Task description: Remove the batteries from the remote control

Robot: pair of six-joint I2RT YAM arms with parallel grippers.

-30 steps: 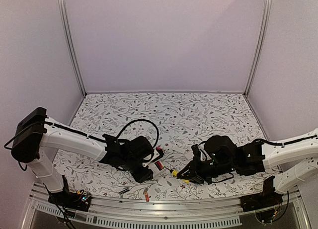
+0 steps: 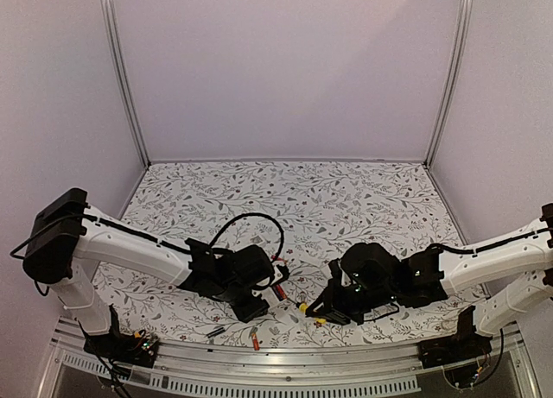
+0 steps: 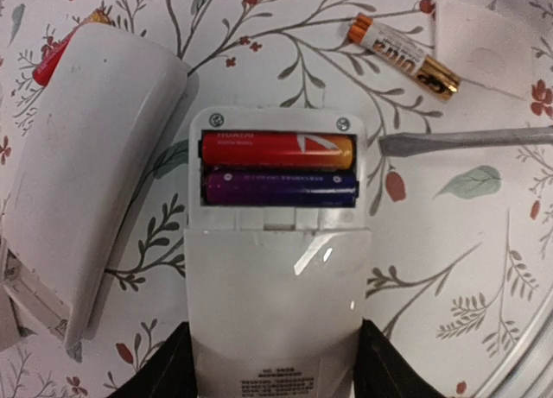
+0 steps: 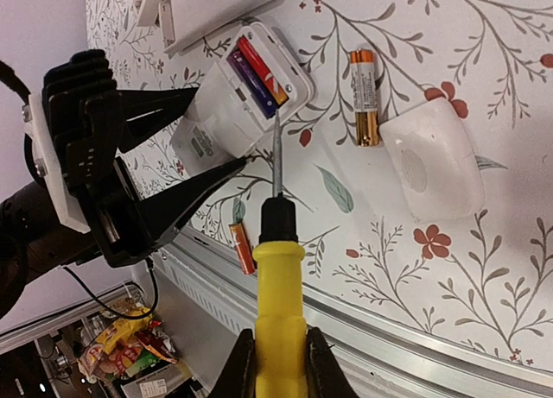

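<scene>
A white remote shows its open compartment with a red battery and a purple battery. My left gripper is shut on the remote's lower body. My right gripper is shut on a yellow-handled screwdriver, whose metal tip is at the compartment's edge beside the ends of the batteries. A loose orange-and-gold battery lies next to the remote, and a white cover lies beside it.
Other white remotes lie beside the held one, one with a red battery near it. Another orange battery lies near the front metal edge. The back of the flowered table is clear.
Over the last second both arms have shifted slightly toward the front, with the screwdriver moving along. Little differs from a second ago.
</scene>
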